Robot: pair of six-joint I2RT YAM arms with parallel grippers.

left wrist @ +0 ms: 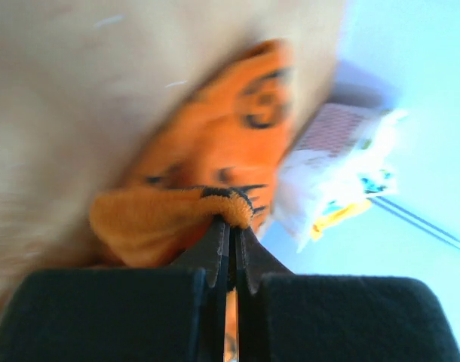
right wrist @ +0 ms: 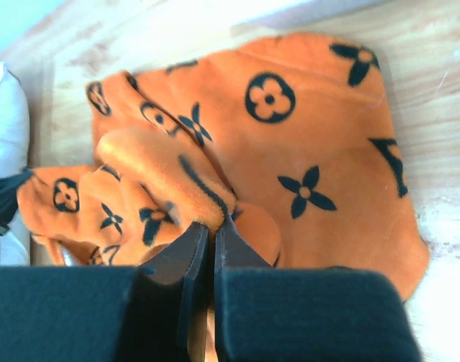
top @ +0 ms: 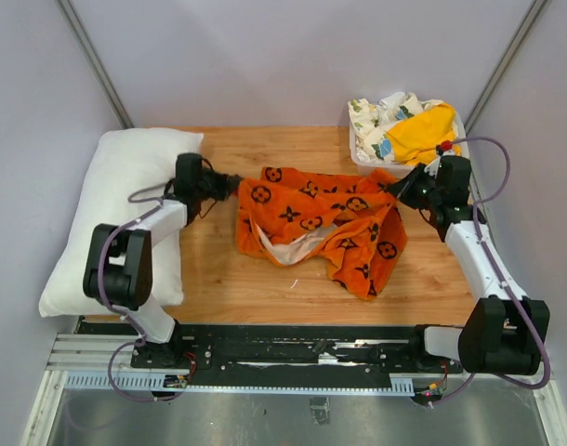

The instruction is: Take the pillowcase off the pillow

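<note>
The orange pillowcase with black flower patterns lies crumpled on the table, off the pillow, with part of its pale lining showing. My left gripper is shut on its left corner and lifts that corner; in the left wrist view a fold of the pillowcase is pinched between the fingertips. At the right end my right gripper is shut on another edge, and the right wrist view shows the fold caught there. The white pillow, bare, leans at the left side beneath the left arm.
A white basket of folded cloths, a yellow cloth among them, stands at the back right. Bare wooden table shows in front of the pillowcase and behind it.
</note>
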